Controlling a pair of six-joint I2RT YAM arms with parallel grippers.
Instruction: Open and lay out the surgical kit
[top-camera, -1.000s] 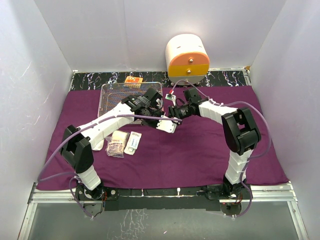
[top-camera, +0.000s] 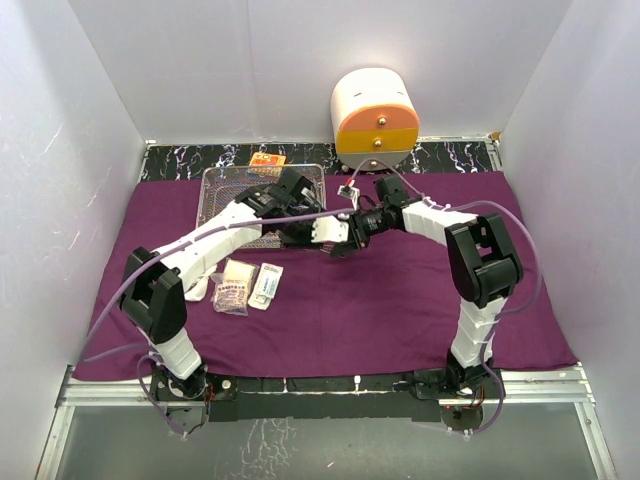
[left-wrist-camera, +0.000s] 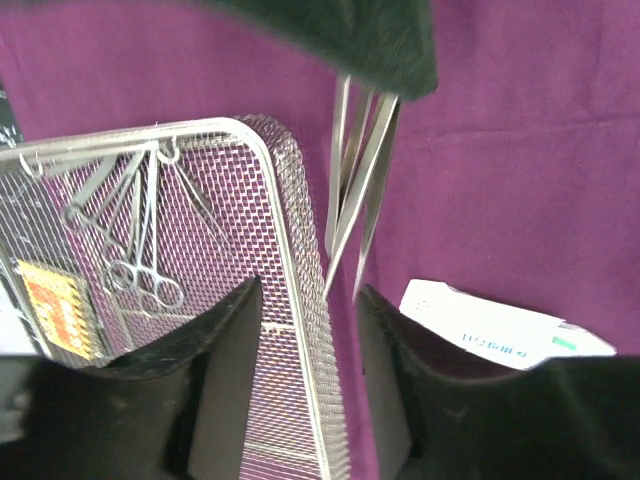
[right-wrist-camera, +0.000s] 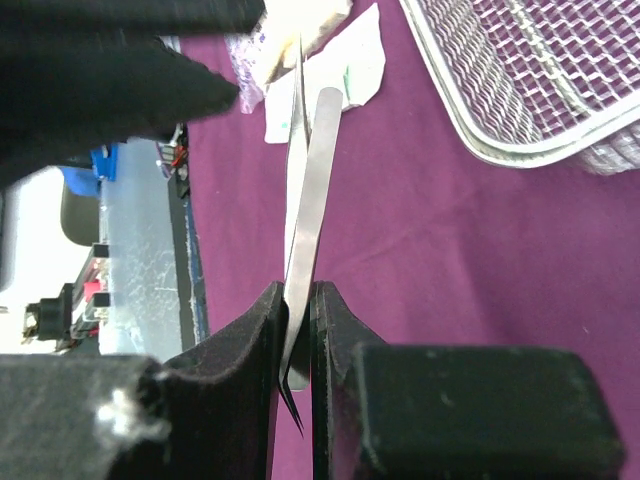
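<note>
Several slim steel instruments, seemingly tweezers (right-wrist-camera: 312, 200), stand in my right gripper, which is shut on them. In the left wrist view these instruments (left-wrist-camera: 355, 170) hang beside the wire basket's corner. My left gripper is part open, its fingers apart below the instruments' free ends, nothing visibly gripped. The wire basket (left-wrist-camera: 288, 250) holds scissor-like clamps (left-wrist-camera: 145, 230) along its rim. White packets (left-wrist-camera: 500, 330) lie on the purple cloth (right-wrist-camera: 420, 250) beside the basket.
A drawer cabinet (top-camera: 375, 115) stands at the back. An orange packet (top-camera: 267, 160) lies behind the basket. Bagged gauze (top-camera: 230, 292) lies front left. The cloth's right and front areas are otherwise clear; cables arch over both arms.
My left arm has shifted slightly, around the middle near the basket's right corner. The right gripper and its instruments have moved a little to the right.
</note>
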